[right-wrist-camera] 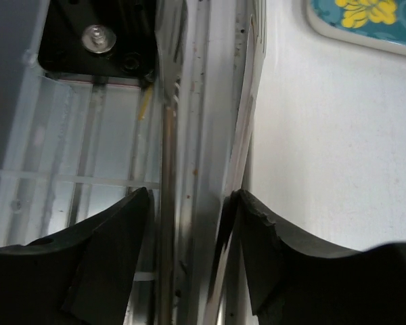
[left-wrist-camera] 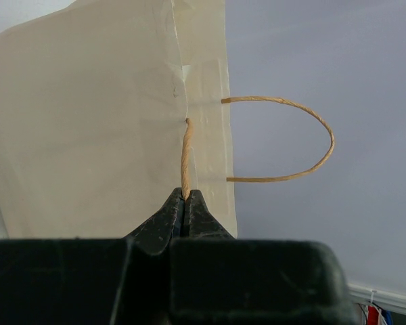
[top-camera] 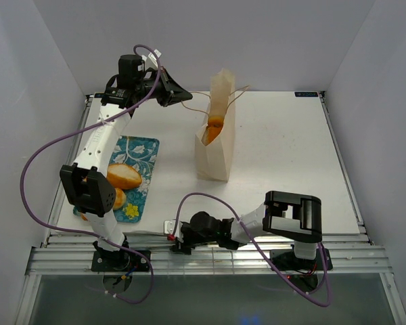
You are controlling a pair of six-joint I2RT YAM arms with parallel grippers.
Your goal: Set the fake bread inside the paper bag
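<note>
The paper bag (top-camera: 213,160) stands upright at the table's middle back, with orange-brown bread (top-camera: 214,124) inside. My left gripper (top-camera: 183,99) is at the bag's left, shut, with a twisted handle (left-wrist-camera: 185,149) rising at its fingertips; whether it grips that handle is unclear. More fake bread (top-camera: 124,177) lies on the floral mat (top-camera: 145,154) at left, partly hidden by the left arm. My right gripper (top-camera: 170,235) is low at the front edge, part open over metal rails; a thin pale strip passes by its fingers, and whether it is held cannot be told.
The right half of the white table (top-camera: 284,142) is clear. Metal rails (top-camera: 348,238) and mounting plates run along the front edge. Grey walls surround the table at the back and both sides.
</note>
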